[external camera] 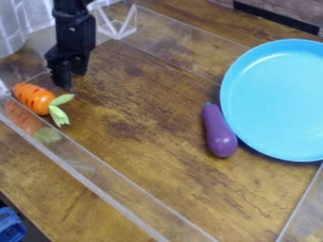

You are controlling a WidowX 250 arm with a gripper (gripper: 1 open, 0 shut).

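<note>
My black gripper (67, 68) reaches down from the top left, just above and behind an orange toy carrot (36, 98) with green leaves, which lies beside the clear side wall. Whether the gripper is open or shut is hard to make out. A purple toy eggplant (218, 130) lies right of centre, next to a large light-blue plate (284, 99) at the right.
Clear plastic walls (101, 175) border the wooden surface (139, 123), whose middle is bare. A blue object (8, 225) sits outside the wall at the lower left.
</note>
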